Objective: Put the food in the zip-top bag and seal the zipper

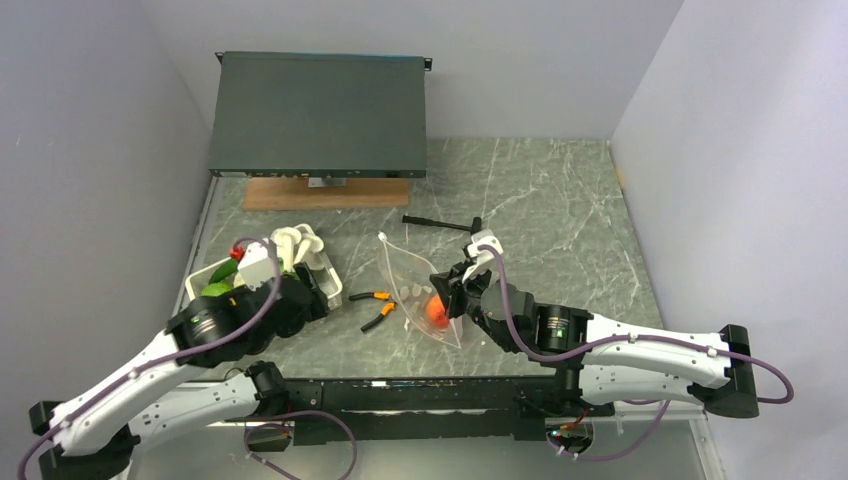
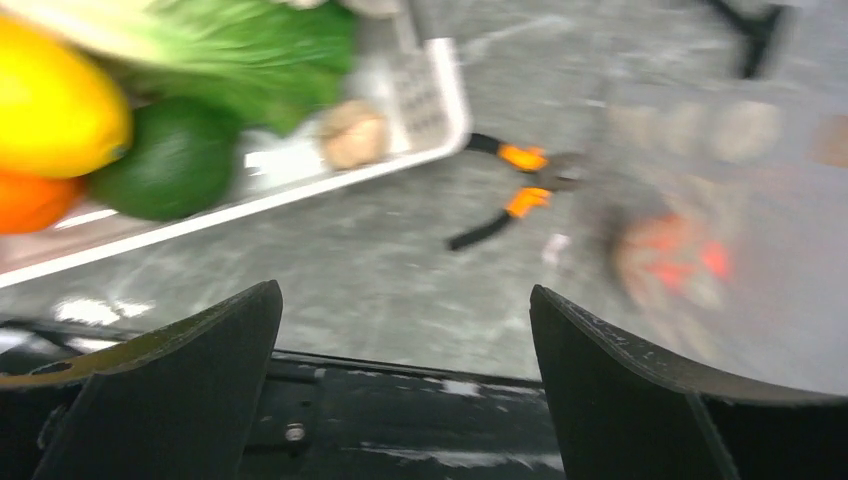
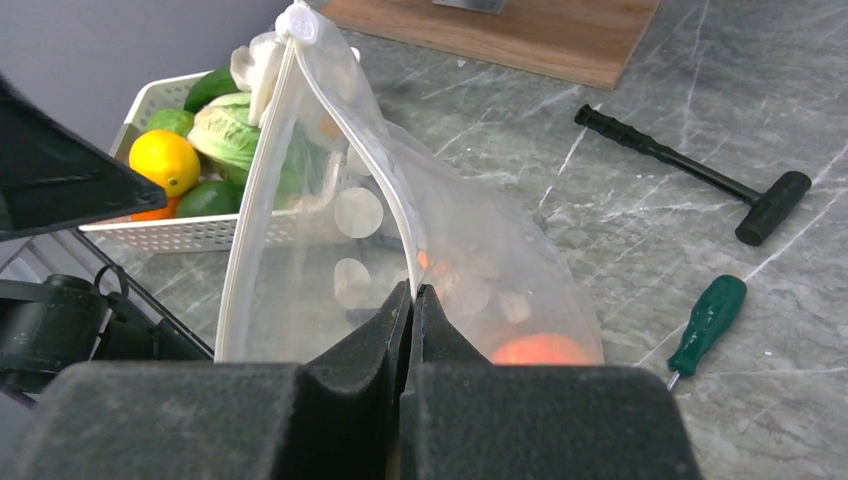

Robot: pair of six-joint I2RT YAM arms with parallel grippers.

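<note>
A clear zip top bag (image 3: 330,230) hangs with its mouth edge pinched in my right gripper, which is shut on it. Inside the bag, low down, lies an orange-red round food (image 1: 437,311), seen through the plastic. The white zipper slider (image 3: 298,22) sits at the top corner of the rim. My left gripper is open and empty, its fingers (image 2: 190,370) wide apart over the table's front left, near the food basket. In the left wrist view the bag is blurred at the right.
A white basket (image 2: 452,95) of vegetables and fruit stands at left. Orange-handled pliers (image 2: 525,185) lie between basket and bag. A black hammer (image 3: 690,170) and green screwdriver (image 3: 708,322) lie beyond the bag. The right side of the table is clear.
</note>
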